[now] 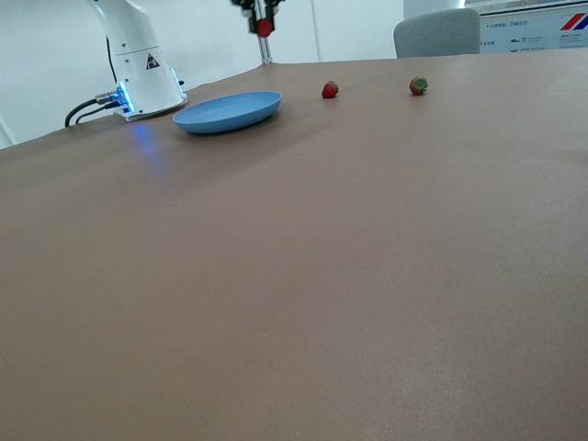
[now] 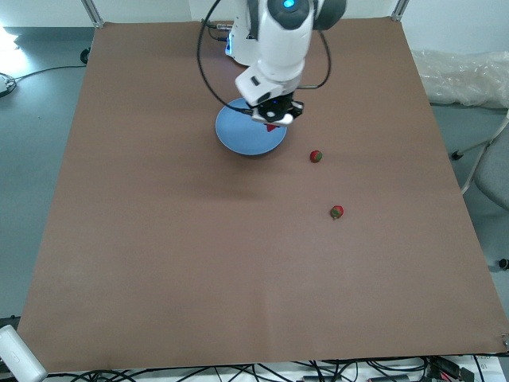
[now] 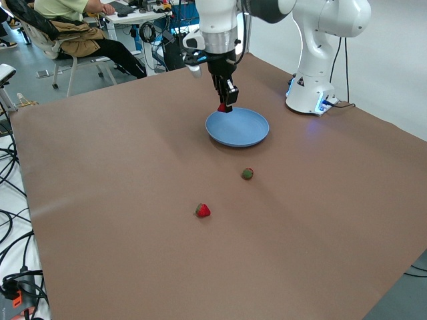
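A blue plate lies at the back of the brown table, also in the top view and right view. My gripper hangs above the plate, shut on a red strawberry that shows at its tip. Two more strawberries lie loose on the table: one just in front and right of the plate in the left view, the other nearer the front.
The white robot base stands behind the plate with cables at its side. The front and sides of the table are otherwise clear. A chair and a seated person are beyond the table's edge.
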